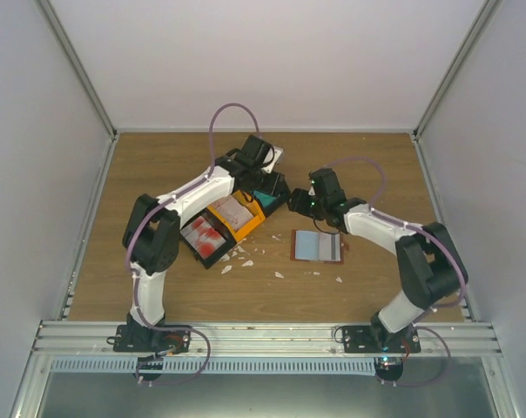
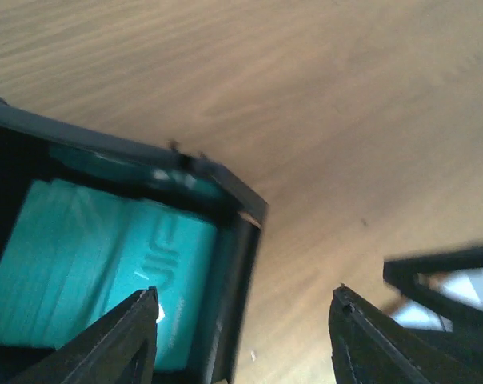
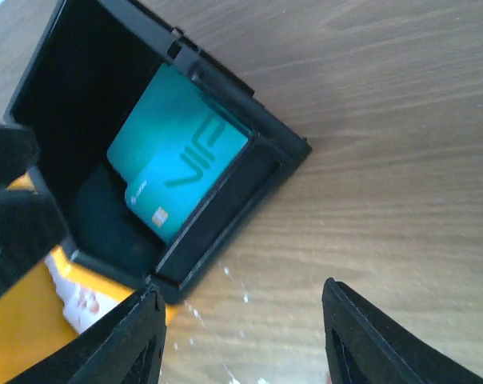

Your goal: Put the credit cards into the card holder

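A black box holding teal cards sits at the upper end of a row of trays; the teal cards fill much of it in the left wrist view. My left gripper is open above that box. My right gripper is open to the right of the left one, over bare wood beside the box, with nothing between its fingers. A flat holder with pale panels lies below the right gripper in the top view.
An orange tray and a black tray with red-white contents continue the row. Small white scraps lie on the wood. Free table surrounds them at the back and front.
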